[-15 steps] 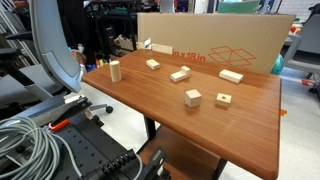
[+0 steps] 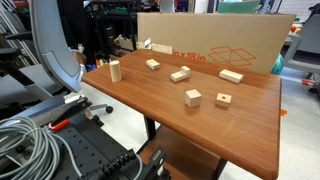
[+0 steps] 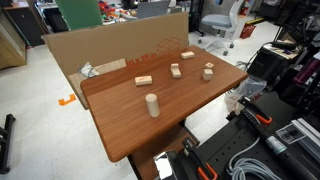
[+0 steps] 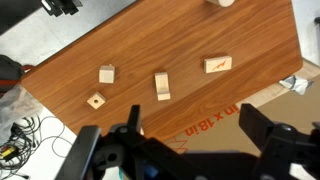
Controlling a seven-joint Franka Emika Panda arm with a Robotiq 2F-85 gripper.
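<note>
Several pale wooden blocks lie spread over the brown table [image 2: 165, 104]. In the first exterior view, a cube [image 2: 193, 98] and a small block with a dark spot [image 2: 223, 100] are toward the right. Flat blocks [image 2: 180, 74] lie farther back, and another block [image 2: 152, 64] sits at the back left. A cylinder [image 3: 152, 105] stands upright near the table's edge. From high above, my gripper is open and apart from every block; between its dark fingers nothing is held.
A tall cardboard sheet [image 2: 215, 42] stands along the table's far edge. Beside the table, a dark stand holds coiled grey cable [image 2: 30, 150]. Bare table surface lies between the blocks.
</note>
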